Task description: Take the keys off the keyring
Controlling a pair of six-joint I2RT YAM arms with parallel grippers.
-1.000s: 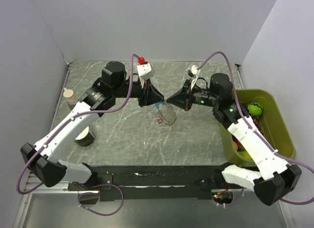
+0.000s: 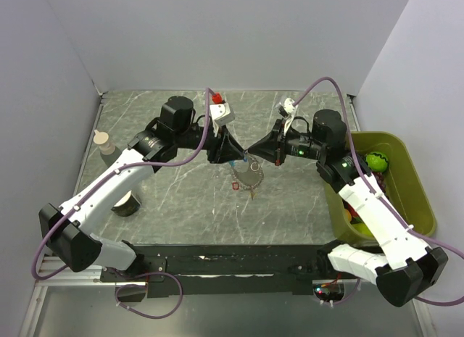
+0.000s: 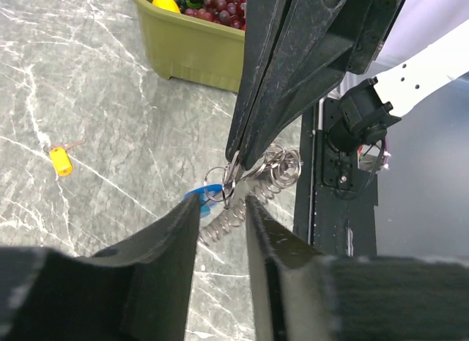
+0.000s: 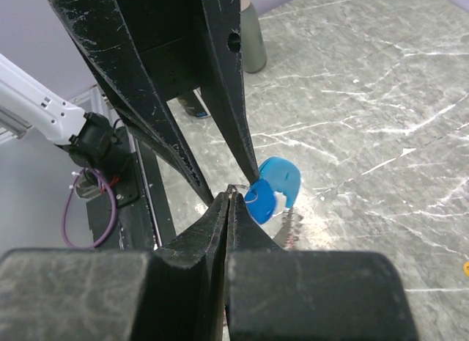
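Note:
In the left wrist view a wire keyring (image 3: 227,187) with a coiled cord hangs at the tips of my right gripper, which is shut on it. My left gripper is part open around the dangling rings, a blue piece (image 3: 198,196) behind them. In the right wrist view the blue piece (image 4: 282,176) hangs just beyond my right gripper's tips, beside the left gripper's fingers. In the top view a grey piece (image 2: 249,176) hangs below both grippers. A yellow tag (image 3: 61,160) shows in the left wrist view.
An olive bin (image 2: 406,199) of fruit stands at the right. A bottle (image 2: 109,152) and a can (image 2: 127,205) are at the left. The marble table (image 2: 174,221) is otherwise mostly clear.
My left gripper and arm have shifted slightly right and toward the front edge. The hanging bundle has swung a little. The right arm is almost unmoved.

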